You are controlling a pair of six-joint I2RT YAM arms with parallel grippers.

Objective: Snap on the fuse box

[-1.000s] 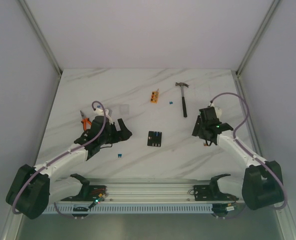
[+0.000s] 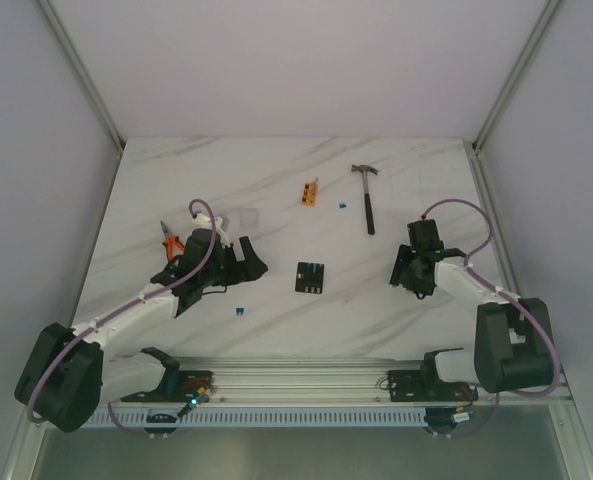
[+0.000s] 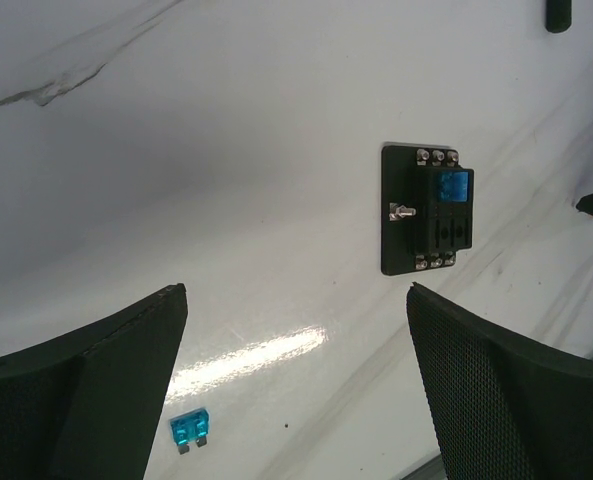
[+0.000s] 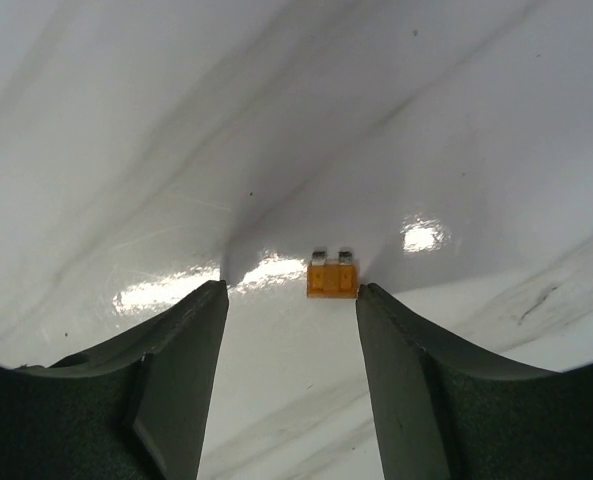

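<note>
The black fuse box [image 2: 309,278] lies mid-table; in the left wrist view it [image 3: 426,210] shows a blue fuse in one slot. A loose blue fuse [image 3: 189,428] lies near it. My left gripper [image 2: 246,258] hangs open, empty, left of the box. My right gripper is low over the right of the table, part open, with a small orange fuse [image 4: 332,278] between or just beside its fingertips; whether they touch it I cannot tell.
A hammer [image 2: 368,210] and an orange-yellow item [image 2: 309,195] lie at the back, with a small blue piece [image 2: 342,205]. Orange-handled pliers [image 2: 172,242] lie at the left. The centre front is clear.
My right gripper has moved right and down over the orange fuse. The left arm has shifted only slightly.
</note>
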